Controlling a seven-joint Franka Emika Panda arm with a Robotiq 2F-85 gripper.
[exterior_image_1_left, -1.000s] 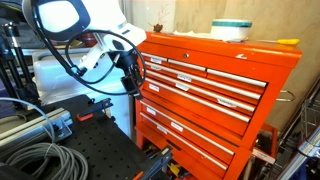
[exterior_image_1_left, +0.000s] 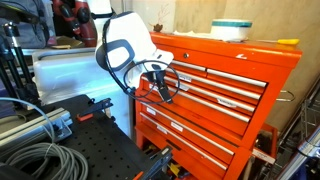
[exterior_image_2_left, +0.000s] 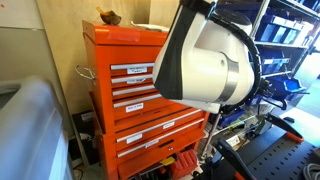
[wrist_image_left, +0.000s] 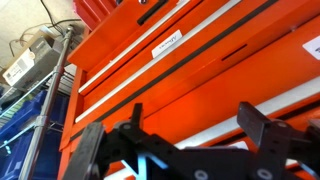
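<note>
A red tool chest (exterior_image_1_left: 255, 62) with several drawers and pale handle strips stands before my arm. My gripper (exterior_image_1_left: 165, 88) is in front of its upper drawers. In the wrist view, my gripper is open, its dark fingers (wrist_image_left: 147, 150) spread wide with nothing between them. Behind them, red drawer fronts (wrist_image_left: 185, 95) with pale strips run diagonally. One strip bears a white label (wrist_image_left: 167, 44). The second exterior view shows the chest's drawers (exterior_image_2_left: 135, 92) from the other side, where the white arm (exterior_image_2_left: 195, 62) hides the gripper.
On top of the chest sit a white tub (exterior_image_1_left: 232, 30) and a yellow-handled tool (exterior_image_1_left: 288, 41). A coiled grey cable (exterior_image_1_left: 45, 162) lies by the dark table (exterior_image_1_left: 95, 145). Blue shelving (exterior_image_2_left: 285, 55) stands at the back right in the second exterior view.
The arm has swung right in the first exterior view, bringing the gripper from left of the chest to in front of its upper drawers. The chest looks unchanged.
</note>
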